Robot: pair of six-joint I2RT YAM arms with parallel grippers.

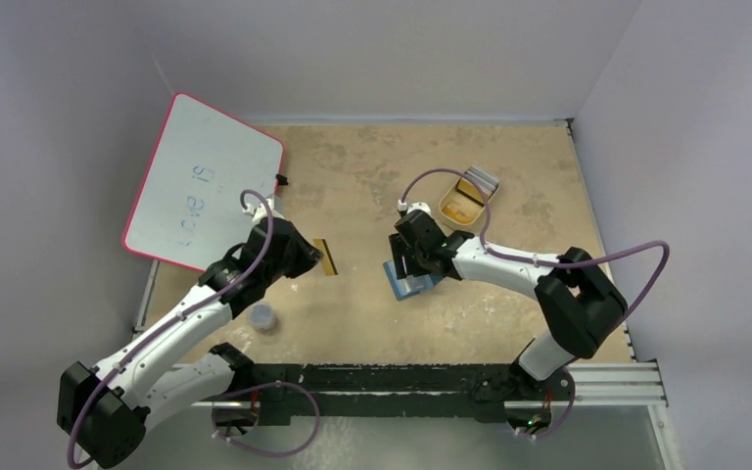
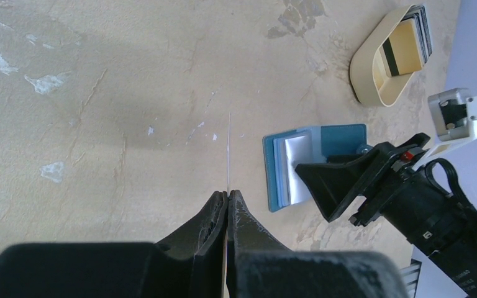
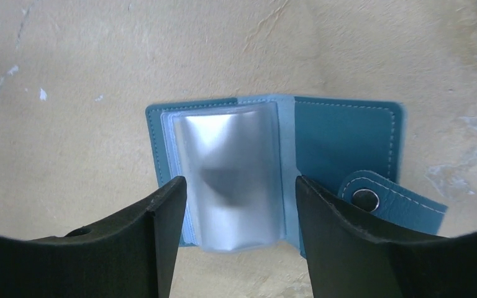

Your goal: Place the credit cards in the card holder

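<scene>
My left gripper is shut; a gold card shows at its tips in the top view, and in the left wrist view only a thin pale line runs up from them, so whether it grips the card is hard to tell. The blue card holder lies open on the table with clear sleeves on its left side and a snap strap at lower right. My right gripper hangs over it, fingers apart, nothing seen between them but the holder below.
A cream box of cards stands behind the holder at back right. A whiteboard lies at back left, a small round container at front left. The middle back of the table is clear.
</scene>
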